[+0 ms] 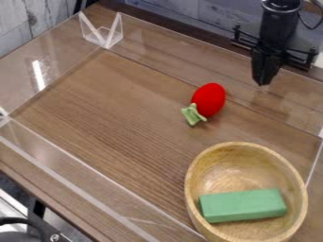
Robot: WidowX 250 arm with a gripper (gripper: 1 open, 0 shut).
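The black gripper (263, 74) is at the top right, above the wooden table, shut with nothing seen between its fingers. Below and left of it lies a red oval object (210, 99) with a small pale green piece (194, 114) at its lower left end. At the lower right a yellowish bowl (218, 173) holds a green rectangular block (246, 204).
A clear plastic or wire holder (105, 30) stands at the back left. The left and middle of the table (101, 113) are bare. Dark cables hang past the near left edge.
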